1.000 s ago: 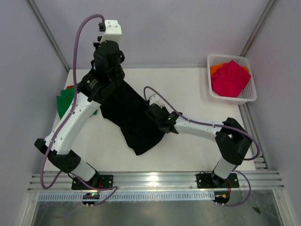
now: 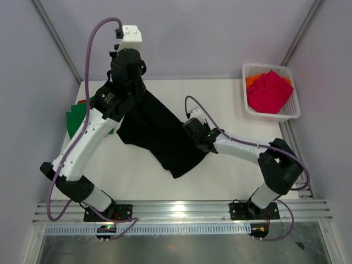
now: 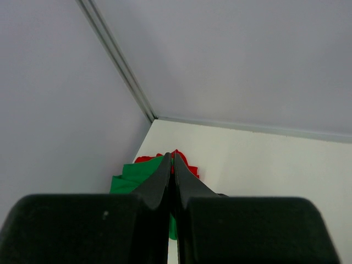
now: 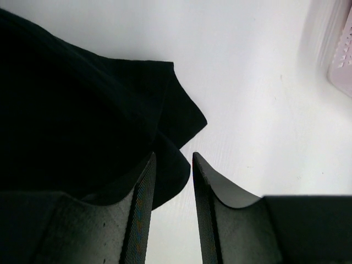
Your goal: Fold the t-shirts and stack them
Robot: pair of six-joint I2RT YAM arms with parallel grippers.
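A black T-shirt (image 2: 159, 137) (image 4: 77, 110) lies spread diagonally across the white table (image 2: 225, 99), with loose folds at its right part. My left gripper (image 2: 124, 44) is raised high over the left side and shut, nothing visible between its fingers. My right gripper (image 2: 195, 118) is low over the shirt's right part, open, its fingertips at the fabric's edge. A folded green shirt (image 2: 76, 117) (image 3: 132, 176) lies at the left, on red cloth (image 3: 184, 159), partly hidden by my left arm and gripper.
A white basket (image 2: 289, 110) with pink-red (image 2: 269, 91) and orange cloth stands at the back right. Bare table shows at the back middle and along the front. Walls border the table on the sides and back.
Over the last second my right gripper has moved right, and the black shirt's right part has shifted right with it. The left arm is nearly unchanged.
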